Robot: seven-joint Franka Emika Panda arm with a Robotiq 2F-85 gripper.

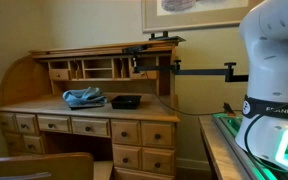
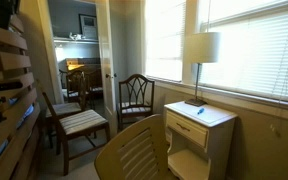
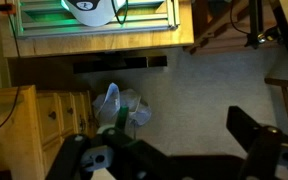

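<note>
At the bottom of the wrist view my gripper stands open, its dark fingers spread wide with bare floor showing between and beyond them. It points down over the floor in front of the robot's bench. Neither exterior view shows the gripper. On the wooden desk in exterior view 1 lies a crumpled blue cloth. To its right sits a black tray, whose inside is too dark to read. Cloth and tray are both out of the wrist view.
The bench edge spans the top of the wrist view, with a plastic bag on the floor below. Wooden drawers stand left. Exterior view 2 shows a chair, a white nightstand and a lamp.
</note>
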